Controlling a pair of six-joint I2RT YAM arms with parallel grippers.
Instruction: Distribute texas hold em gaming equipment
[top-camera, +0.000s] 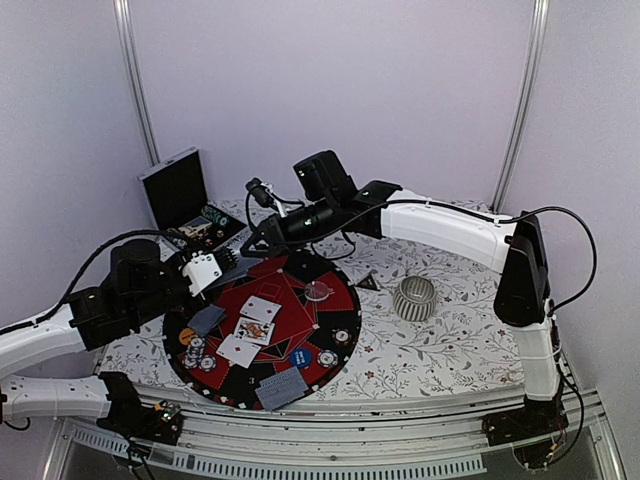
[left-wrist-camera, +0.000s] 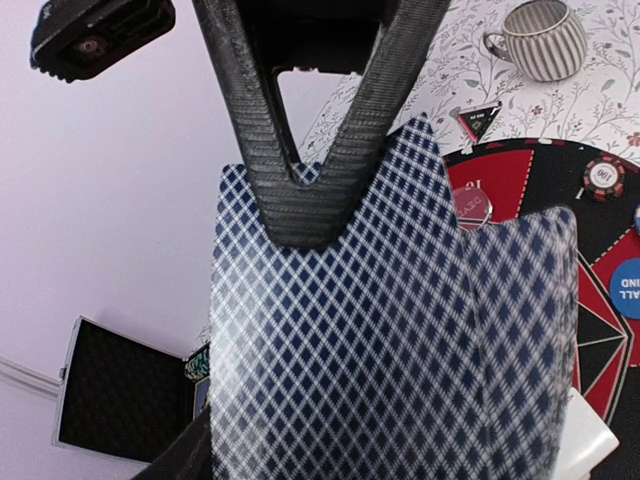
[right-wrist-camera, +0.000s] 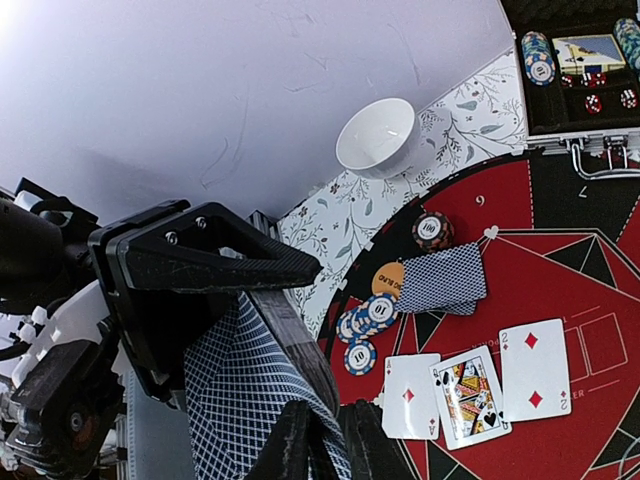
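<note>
A deck of blue checked cards (left-wrist-camera: 340, 340) is held upright over the left part of the round poker mat (top-camera: 340, 295). My left gripper (top-camera: 228, 262) is shut on it, one finger (right-wrist-camera: 220, 268) lying along the deck. A card (left-wrist-camera: 530, 270) at the side stands slightly off the rest. My right gripper (top-camera: 252, 248) is shut at the deck's upper part, its fingertip against or just before the card backs. No card shows clearly between its fingers. Three face-up cards (top-camera: 254, 331) lie mid-mat, with blue-backed cards (top-camera: 207, 320) at left and more blue-backed cards (top-camera: 281, 388) at the front edge.
An open case (top-camera: 185, 205) with chips and dice stands at back left. Chip stacks (right-wrist-camera: 375, 315) and a blue blind button (top-camera: 300, 357) lie on the mat. To the right are a ribbed cup (top-camera: 414, 298) and a small triangular piece (top-camera: 368, 282). The far-right table is clear.
</note>
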